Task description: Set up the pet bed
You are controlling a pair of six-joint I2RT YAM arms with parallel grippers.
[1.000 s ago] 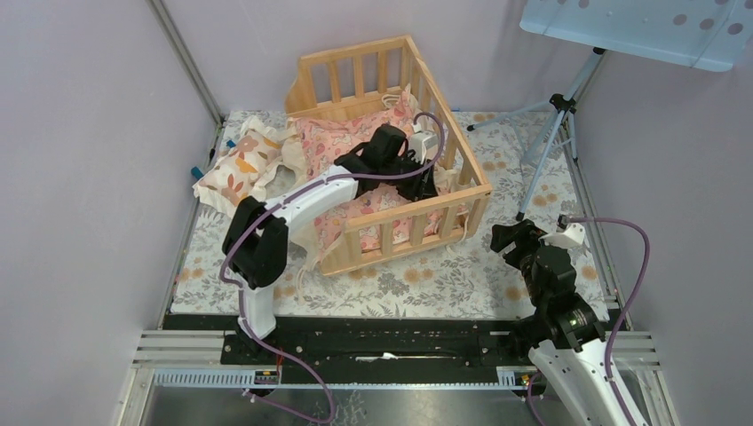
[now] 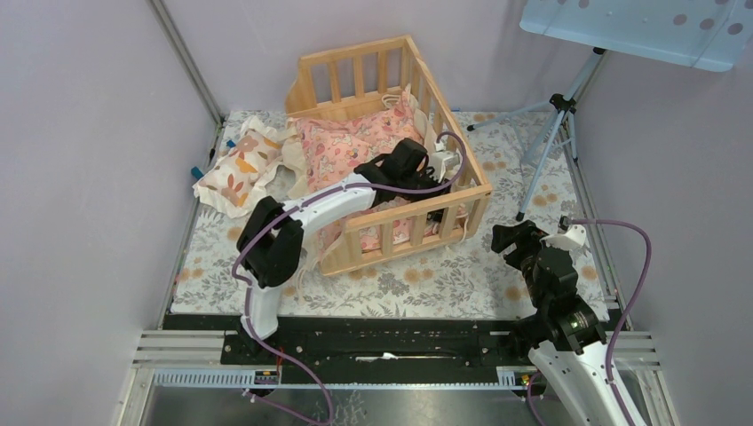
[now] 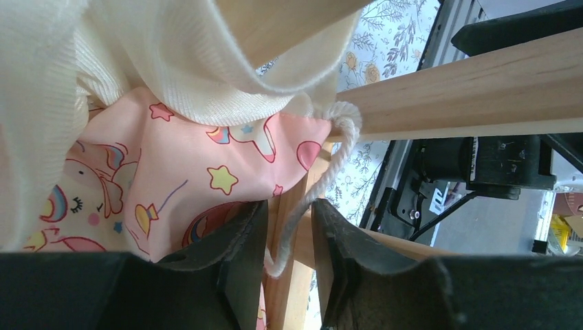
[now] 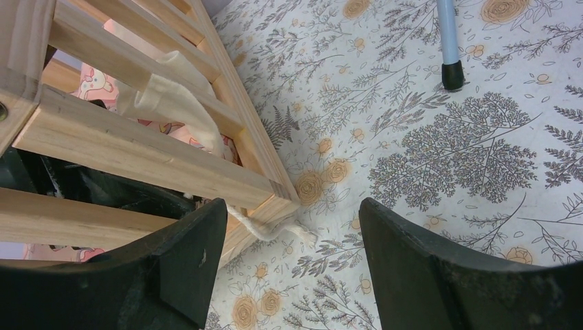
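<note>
A wooden pet bed frame [image 2: 417, 209] with slatted rails stands mid-table. Inside it lies a pink patterned cushion [image 2: 337, 146] with cream cloth [image 3: 185, 62] bunched over it near the right corner. My left gripper is down in that corner, its fingers parted. A white cord [image 3: 344, 137] runs from the cushion's corner down between the left fingers, not pinched. Outside the bed, to its right, my right gripper is open and empty; the cord's loose end [image 4: 302, 234] lies on the table beyond its fingers.
A small leaf-patterned pillow [image 2: 238, 173] lies left of the bed. The blue tripod [image 2: 557, 115] stands at the back right, one foot [image 4: 452, 74] near the right gripper. Patterned table [image 2: 400, 297] is clear in front of the bed.
The left arm has moved rightward, deeper into the bed's right corner beside the front rail. My right arm, the bed and the small pillow have stayed where they were.
</note>
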